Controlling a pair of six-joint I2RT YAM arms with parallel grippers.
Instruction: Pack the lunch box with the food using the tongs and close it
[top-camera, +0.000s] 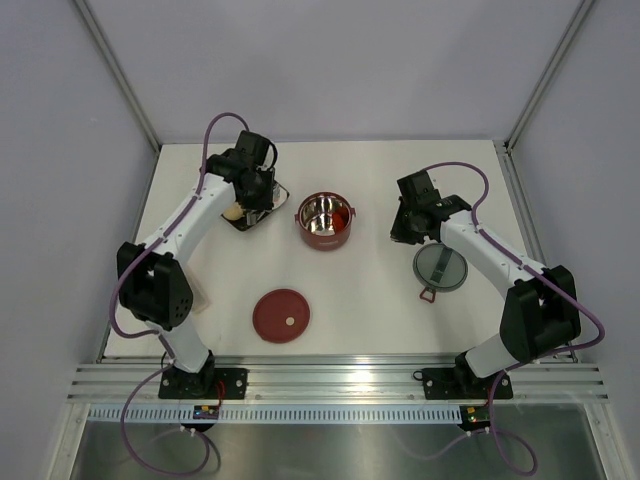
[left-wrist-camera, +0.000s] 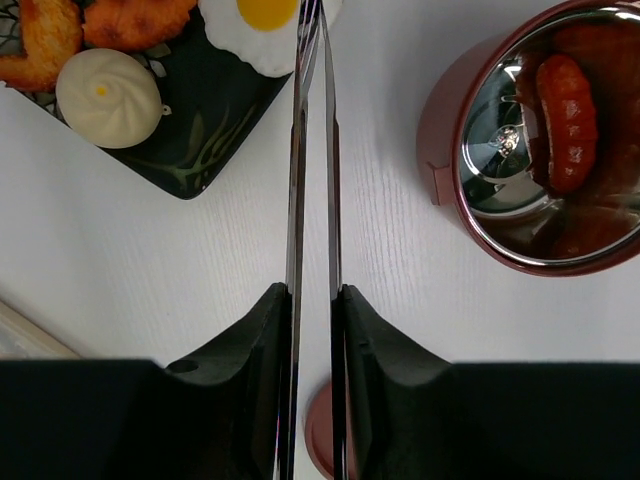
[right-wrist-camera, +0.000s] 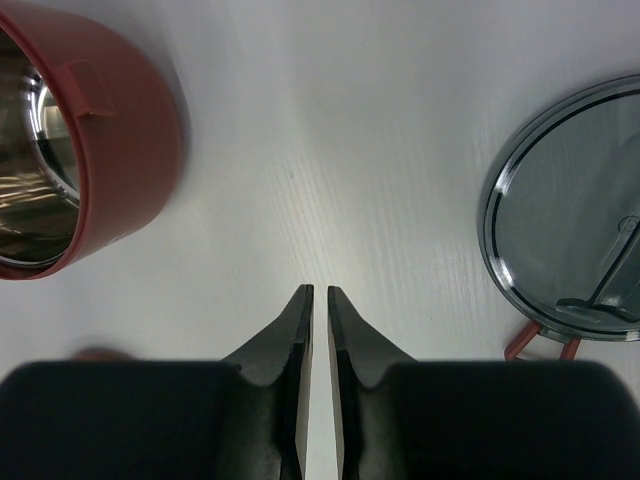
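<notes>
A red lunch box stands mid-table, holding a sausage. My left gripper is over the dark food tray at upper left, its long tongs close together, nothing visible between them. The tray holds a fried egg, a bun and fried pieces. My right gripper hangs right of the box, its tips slightly apart over bare table.
A grey lid with red handle lies at right. A red disc lies at front centre. A pale object lies at left.
</notes>
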